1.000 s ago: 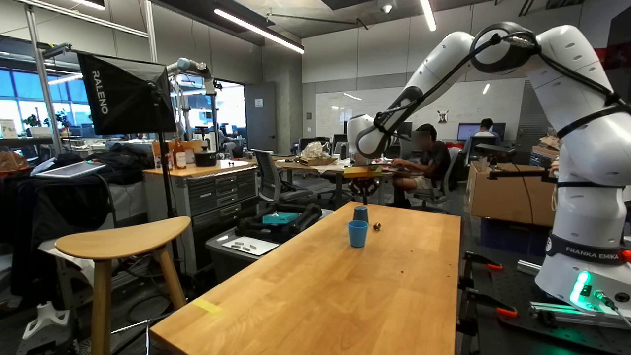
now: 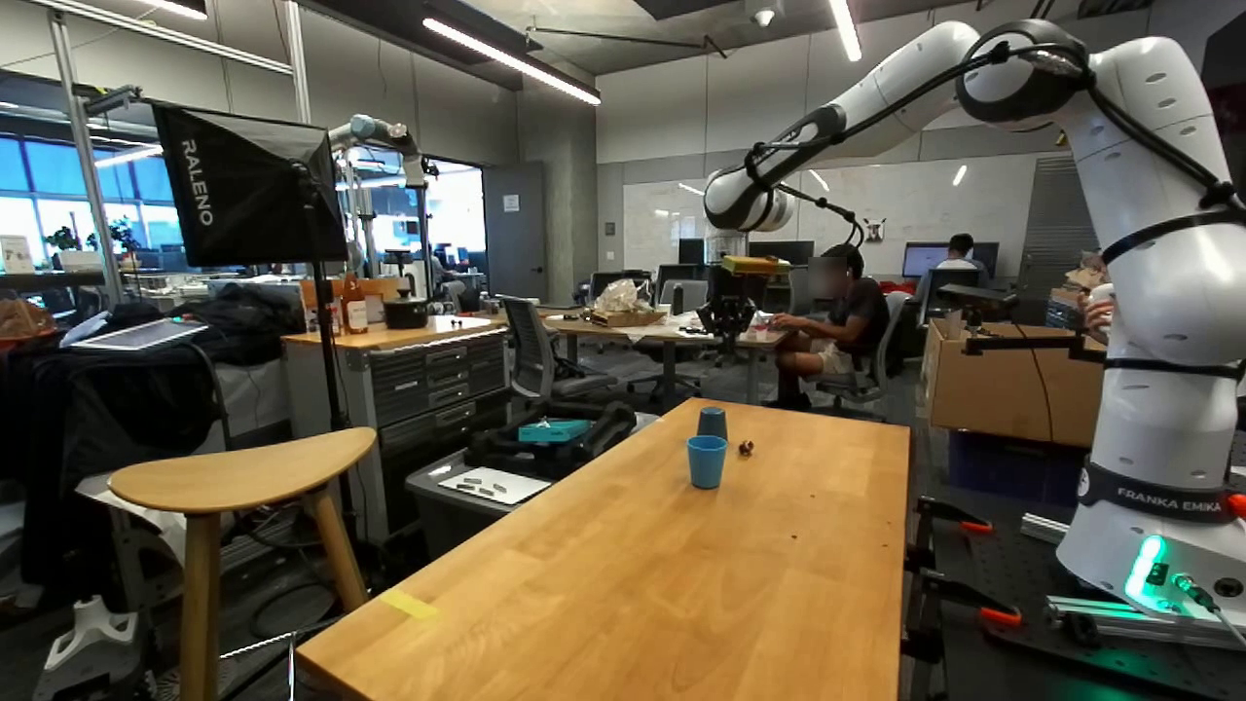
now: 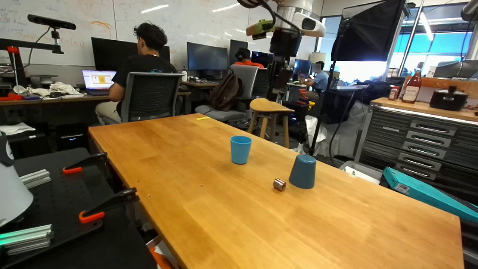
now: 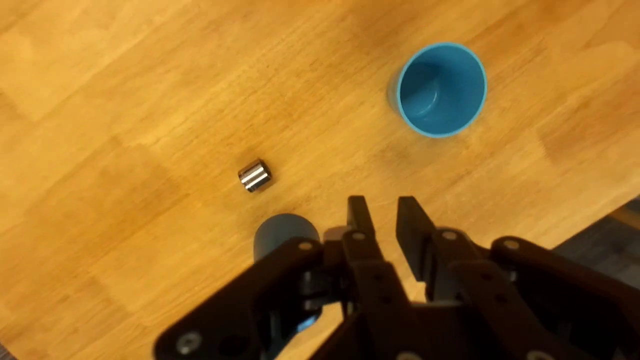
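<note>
A light blue cup (image 4: 442,90) stands upright and looks empty in the wrist view. The darker blue cup (image 3: 303,172) is upside down on the table, partly hidden by my gripper in the wrist view. Close beside it lies a small shiny metal cylinder (image 4: 255,175) on its side. High above the tabletop hangs my gripper, its fingers apart by a narrow gap with only bare wood showing between them. It touches neither cup nor the cylinder.
The wooden table (image 3: 215,215) is mostly clear around these objects. Clamps (image 2: 970,602) grip its edge on the robot's side. A stool (image 2: 251,467) and a grey bin (image 2: 467,502) stand off the opposite edge.
My gripper has risen well above the darker cup and shifted slightly to the right in exterior view 1. Both cups and the cylinder appear to lie where they were.
</note>
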